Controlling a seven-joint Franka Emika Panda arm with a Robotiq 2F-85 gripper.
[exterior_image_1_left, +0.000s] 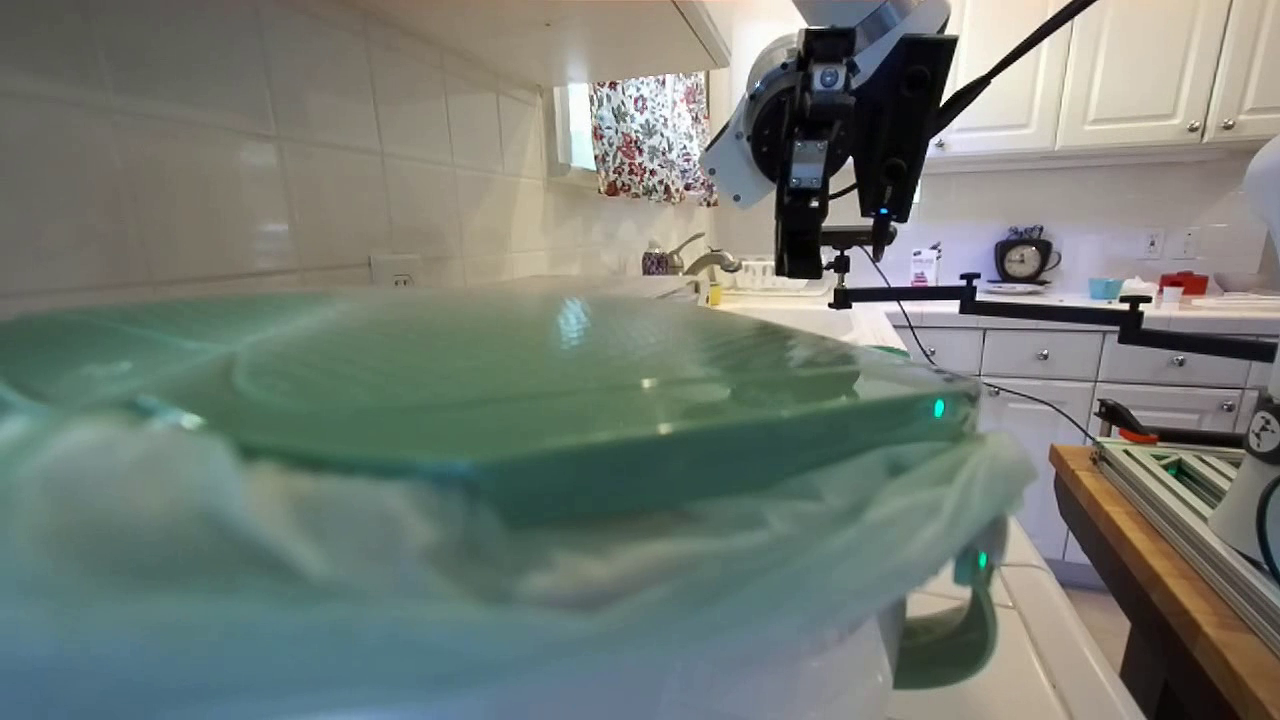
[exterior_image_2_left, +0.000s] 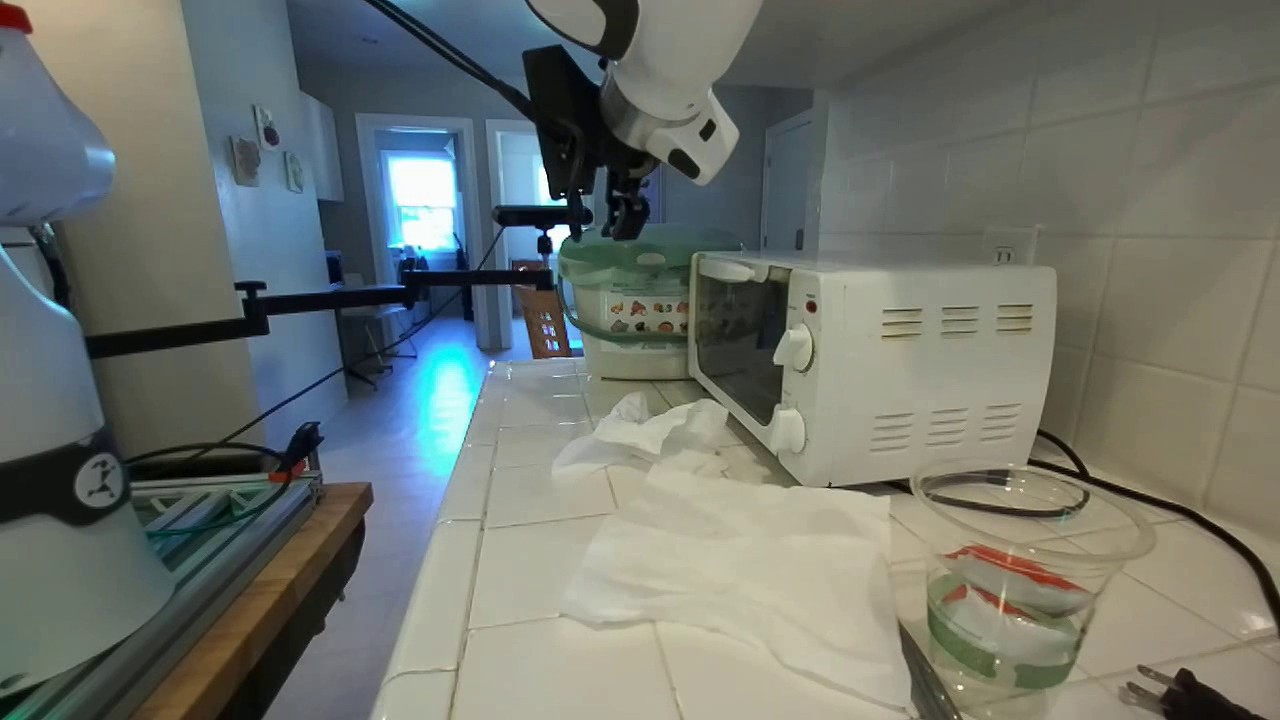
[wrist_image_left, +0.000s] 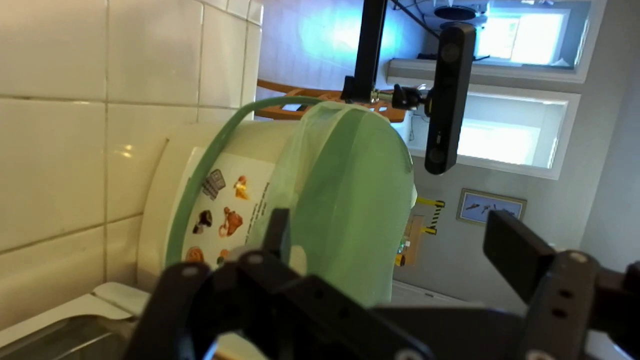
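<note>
My gripper is open, its two dark fingers far apart with nothing held between them. Beyond it in the wrist view is a white bin with a green lid (wrist_image_left: 354, 198), a green handle and food pictures on its side; the left finger overlaps it in the image. In exterior view 2 the gripper (exterior_image_2_left: 606, 222) hangs above the counter, and the bin (exterior_image_2_left: 636, 314) stands behind the toaster oven (exterior_image_2_left: 936, 360). Exterior view 1 has the green lid (exterior_image_1_left: 480, 372) close up, with my gripper (exterior_image_1_left: 828, 246) in the air beyond it.
White cloths (exterior_image_2_left: 756, 564) lie on the tiled counter before the oven. A clear cup (exterior_image_2_left: 1008, 600) with red and white packets inside stands at the near right, by a black plug (exterior_image_2_left: 1188, 696). A black camera arm (exterior_image_2_left: 348, 300) reaches across beside the counter.
</note>
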